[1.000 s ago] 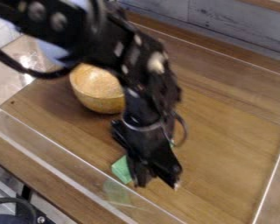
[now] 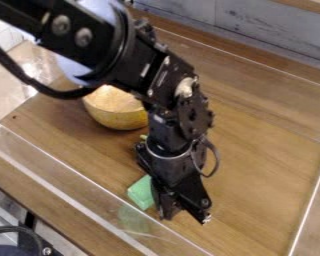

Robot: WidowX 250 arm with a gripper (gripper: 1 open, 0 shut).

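Observation:
My black gripper (image 2: 183, 207) reaches down to the wooden board near the front, its fingers low and close together at a green block (image 2: 141, 192). The block lies on the board just left of the fingertips, partly covered by them; whether anything sits between the fingers is hard to see. A yellow bowl (image 2: 112, 112) with a pale inside stands behind the arm at the upper left.
The wooden board (image 2: 263, 170) is clear to the right of the gripper. A clear raised edge (image 2: 63, 195) runs along the front left. A grey-white wall (image 2: 256, 45) stands at the back.
The arm has shifted slightly, and its fingers have drawn closer together beside the green block. The bowl has not moved.

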